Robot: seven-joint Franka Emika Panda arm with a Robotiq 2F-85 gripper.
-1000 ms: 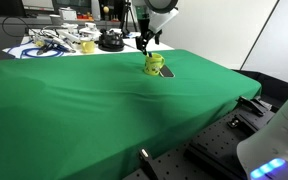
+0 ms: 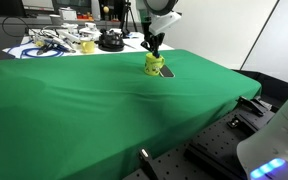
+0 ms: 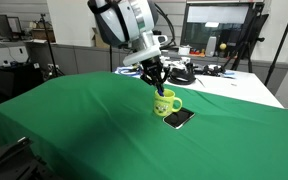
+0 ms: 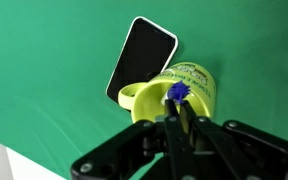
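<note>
A yellow mug (image 3: 164,106) with a printed pattern stands upright on the green cloth. A small blue object (image 4: 178,91) shows at my fingertips over the mug's opening in the wrist view; what it is cannot be made out. My gripper is shut on this blue object, pointing down at the mug (image 4: 198,80). In the second exterior view the gripper (image 3: 158,88) is at the mug's rim. How deep the blue object reaches inside is hidden.
A black phone (image 4: 144,54) lies flat beside the mug, close to its handle. Cables and gear (image 2: 52,42) crowd the far edge of the table. Much of the green cloth (image 2: 74,105) is bare.
My gripper has shifted slightly right and down over the mug in the first exterior view. The mug and phone have stayed in place.
</note>
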